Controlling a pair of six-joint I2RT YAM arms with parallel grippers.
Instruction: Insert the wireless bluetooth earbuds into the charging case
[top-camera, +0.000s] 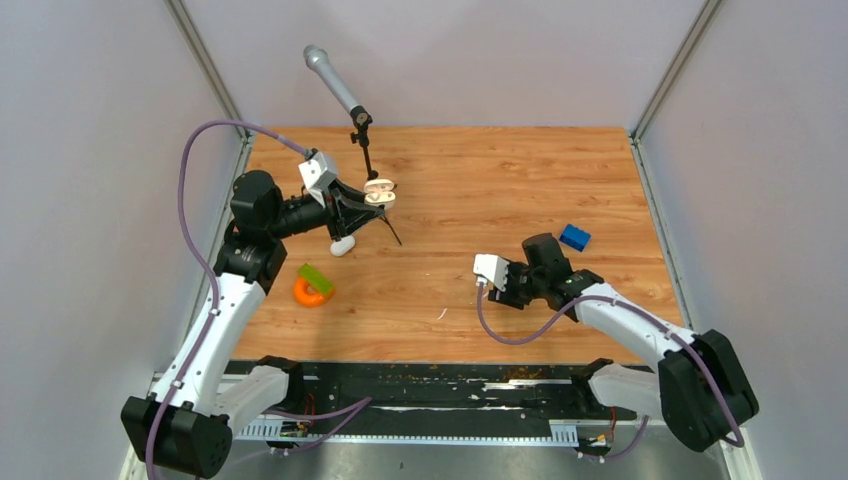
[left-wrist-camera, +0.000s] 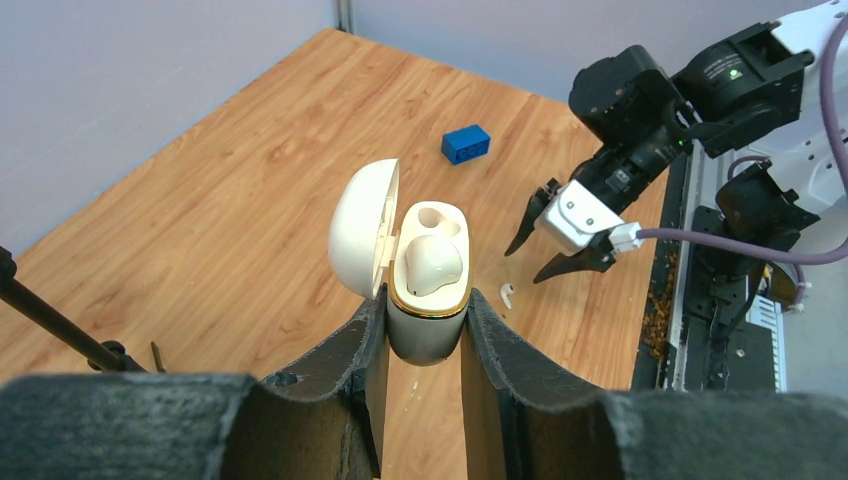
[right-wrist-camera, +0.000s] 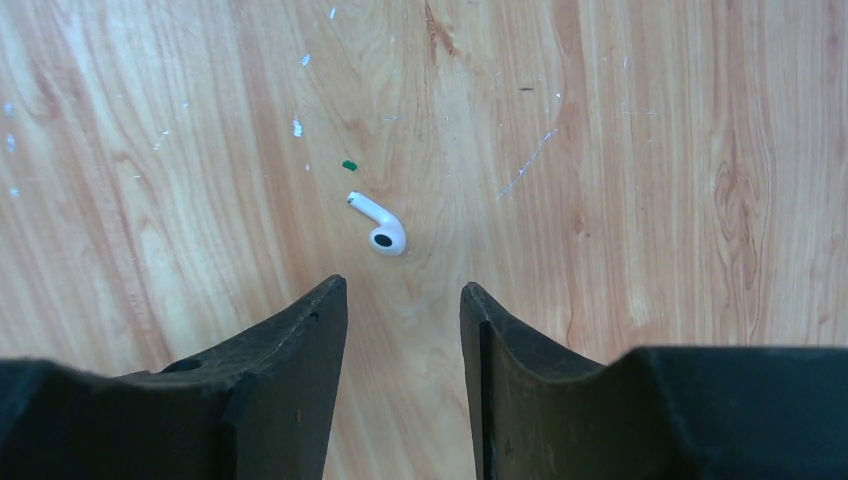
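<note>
My left gripper is shut on the base of the white charging case (left-wrist-camera: 427, 338), holding it above the table. The case's lid (left-wrist-camera: 363, 228) stands open, and its inside faces up. A rounded white shape (left-wrist-camera: 433, 263) fills part of the cavity, with small dark holes beside it; whether this is a seated earbud I cannot tell. On the table lies a white earbud (right-wrist-camera: 387, 232), just beyond the fingertips of my right gripper, which is open with nothing between its fingers. From above, the right gripper (top-camera: 507, 298) hides that earbud.
A microphone on a stand (top-camera: 335, 82) rises close behind the held case (top-camera: 380, 195). An orange ring with a green block (top-camera: 317, 277) and a white object (top-camera: 342, 246) lie at left. A blue brick (top-camera: 575, 237) sits beyond the right arm. The central table is clear but for the earbud.
</note>
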